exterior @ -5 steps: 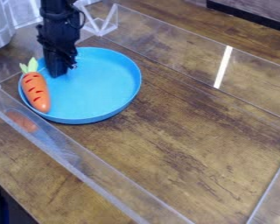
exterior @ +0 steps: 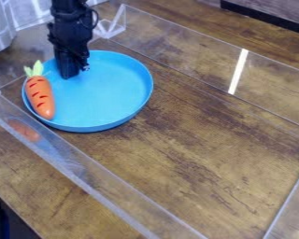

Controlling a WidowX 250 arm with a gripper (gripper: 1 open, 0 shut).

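A round blue plate [exterior: 102, 98] rests on the wooden table, with an orange toy carrot [exterior: 40, 94] with green leaves lying along its left side. At the plate's back-left rim my black gripper [exterior: 68, 67] reaches down, its tips low against the rim. Whether anything is between its fingers is too small and dark to see; it looks shut.
Clear plastic barriers run along the front left and across the back of the table. A pale translucent object [exterior: 0, 26] sits at the upper left. The wooden table [exterior: 202, 159] is bare to the right and front of the plate.
The blue plate and the carrot on it have shifted slightly to the right, with my gripper at the rim moving slightly along with them.
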